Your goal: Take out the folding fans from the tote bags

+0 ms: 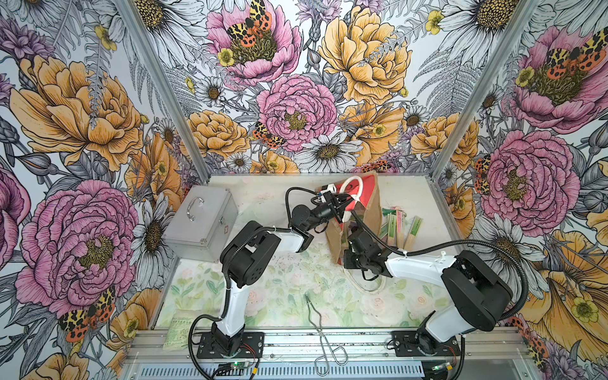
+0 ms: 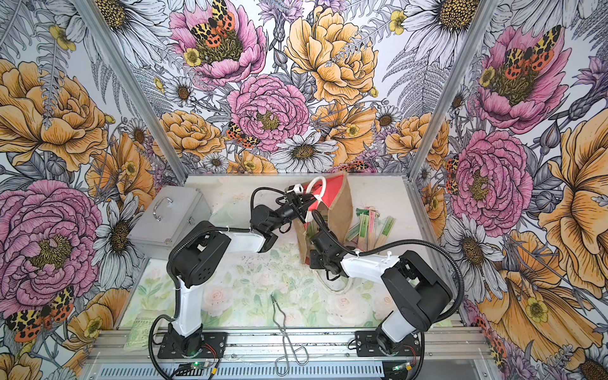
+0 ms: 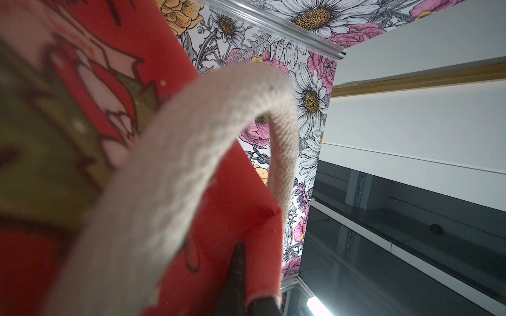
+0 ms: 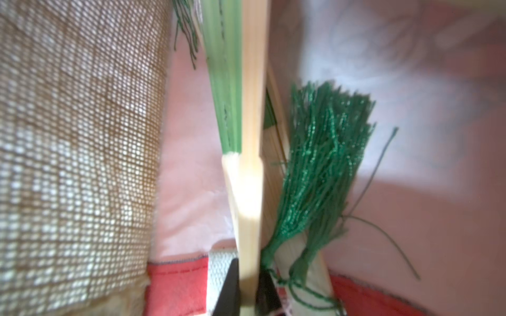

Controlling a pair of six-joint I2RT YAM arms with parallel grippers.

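Inside the red-lined burlap tote bag (image 1: 367,209), my right gripper is shut on a green folding fan (image 4: 250,189), its wooden end between the fingers. A second fan's wooden ribs (image 4: 271,150) lie just behind it, and a green tassel (image 4: 326,152) rests to the right. Seen from above, the right gripper is at the bag's near end, its fingertips hidden. At the upper left of the bag, my left gripper is shut on the red bag edge, beside the white rope handle (image 3: 158,173).
Several green and pink fans (image 1: 395,228) lie on the table right of the bag. A grey metal box (image 1: 199,218) stands at the left, and metal tongs (image 1: 323,335) lie at the front. Open table shows at left centre.
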